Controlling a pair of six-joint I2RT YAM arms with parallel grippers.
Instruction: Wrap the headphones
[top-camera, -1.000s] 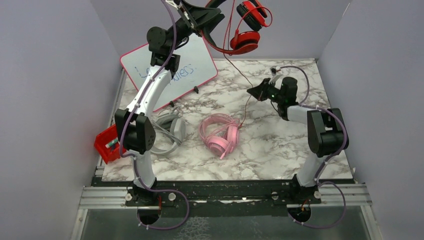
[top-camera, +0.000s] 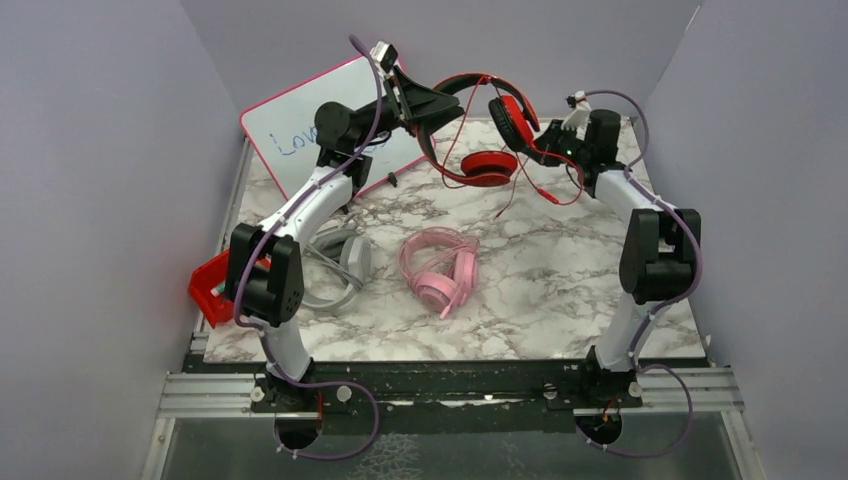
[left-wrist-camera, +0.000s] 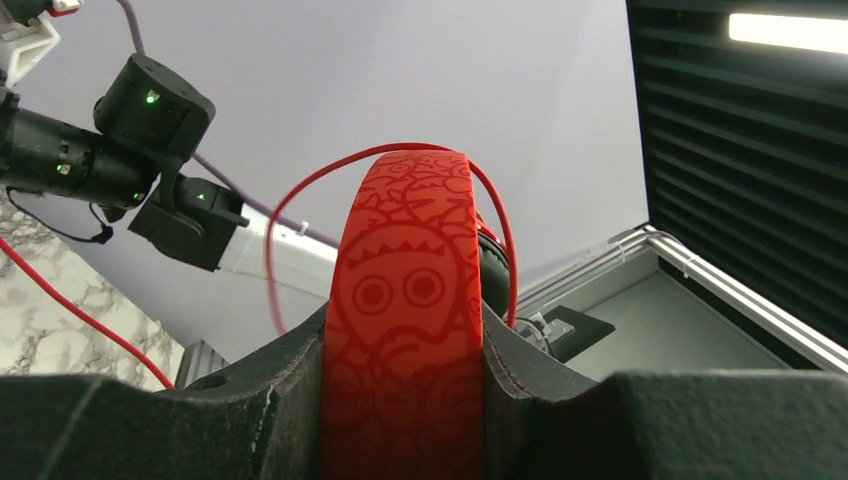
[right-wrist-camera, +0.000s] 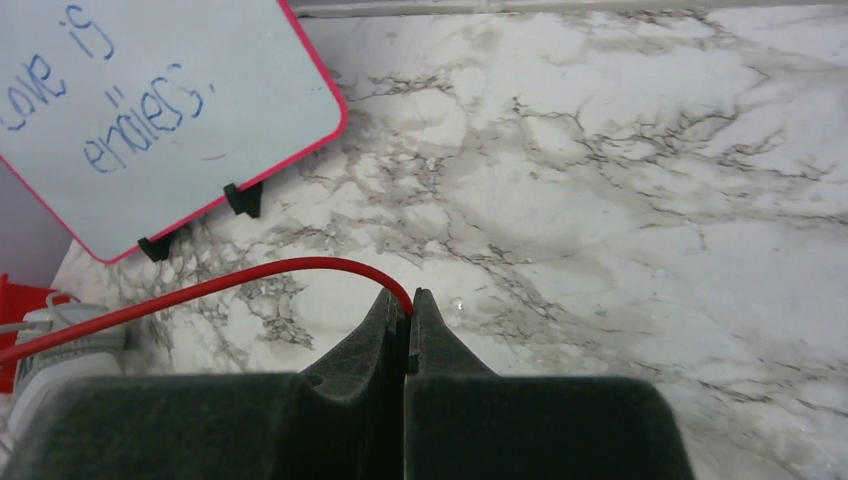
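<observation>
Red-and-black headphones (top-camera: 486, 169) hang in the air at top centre of the top view. My left gripper (top-camera: 430, 105) is shut on their red patterned headband (left-wrist-camera: 400, 280), which fills the middle of the left wrist view. To the right, my right gripper (top-camera: 548, 148) is shut on the thin red cable (right-wrist-camera: 300, 264), which arcs away to the left in the right wrist view and loops beside the ear cups in the top view.
Pink headphones (top-camera: 448, 287) lie at the table's middle, grey headphones (top-camera: 355, 262) to their left, a red bin (top-camera: 205, 295) at far left. A whiteboard (top-camera: 290, 115) leans at the back left. The marble table (top-camera: 560, 290) is clear at front right.
The headphones and left gripper have moved down from the top of the view. The right gripper has moved up and right, drawing the cable into a loop beside the cups.
</observation>
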